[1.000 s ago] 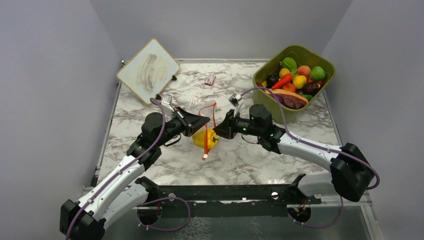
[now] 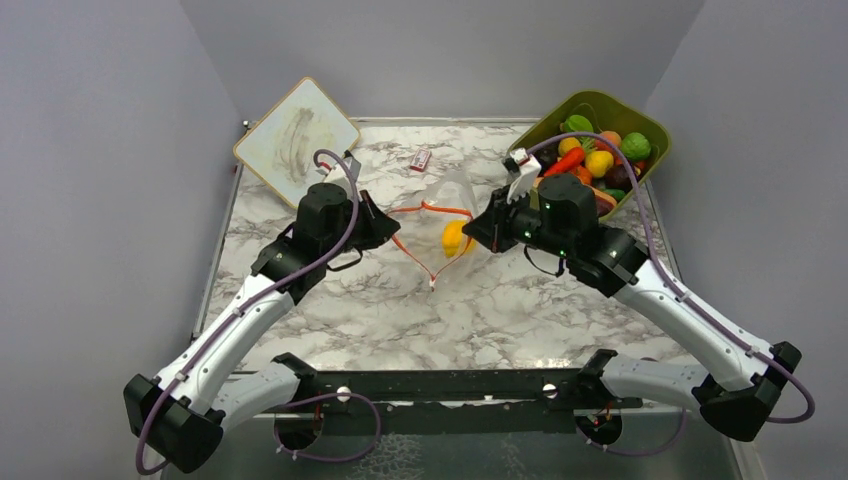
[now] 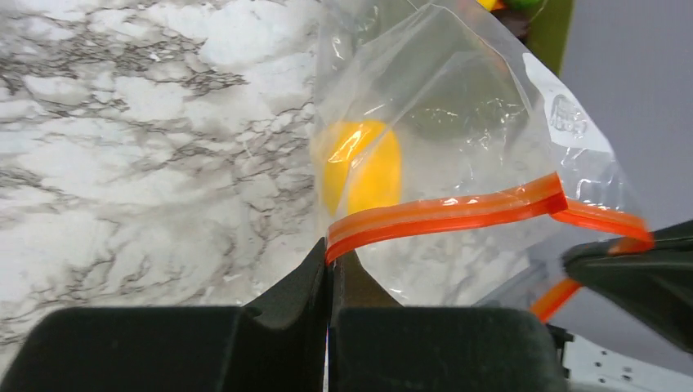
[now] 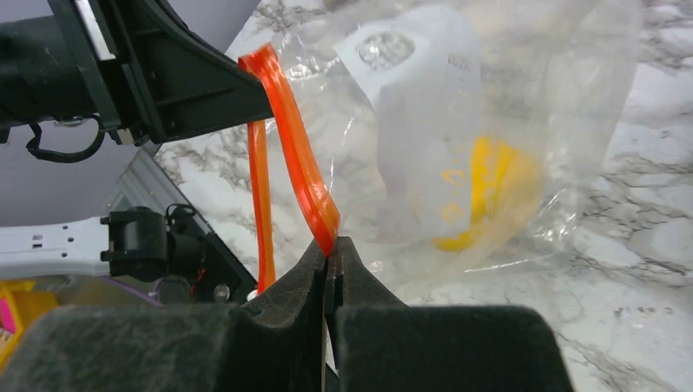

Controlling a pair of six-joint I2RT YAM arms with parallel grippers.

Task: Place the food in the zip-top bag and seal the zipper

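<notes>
A clear zip top bag with an orange zipper strip (image 2: 447, 209) hangs between my two grippers, its mouth spread into a wide loop. Inside it lies the yellow pepper (image 2: 454, 238), seen through the plastic in the left wrist view (image 3: 368, 167) and right wrist view (image 4: 494, 192). My left gripper is shut on one side of the orange rim. On the opposite side, my right gripper is shut on the rim too. The zipper's two strips stand apart between them.
A green bin (image 2: 655, 128) of assorted vegetables and fruit stands at the back right, partly behind my right arm. A whiteboard (image 2: 298, 140) leans at the back left. A small red box (image 2: 420, 160) lies at the back middle. The front of the marble table is clear.
My grippers have moved apart, the right one to the right and up, the left one slightly left. Between them the bag's mouth has spread from narrow to wide, and the pepper has shifted right.
</notes>
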